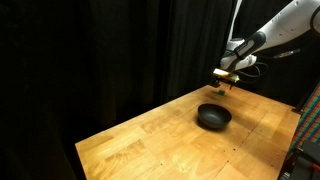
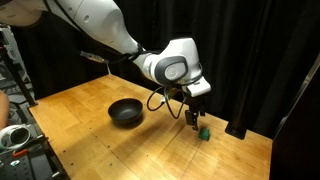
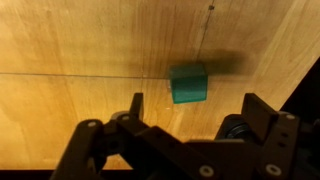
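A small green block (image 3: 188, 84) stands on the wooden table, seen from above in the wrist view between and just ahead of the fingertips. My gripper is open over it, its two dark fingers (image 3: 137, 105) spread to either side with nothing held. In the second exterior view the block (image 2: 204, 133) rests on the table near the curtain, with the gripper (image 2: 190, 118) above and a little to the left of it. From the first exterior view the block (image 1: 222, 93) shows small below the gripper (image 1: 225, 84).
A black bowl (image 1: 213, 116) sits on the table, apart from the block; it also appears in the second exterior view (image 2: 126, 111). A small dark object (image 2: 236, 130) stands by the curtain right of the block. Much of the wooden table (image 1: 150, 140) is bare.
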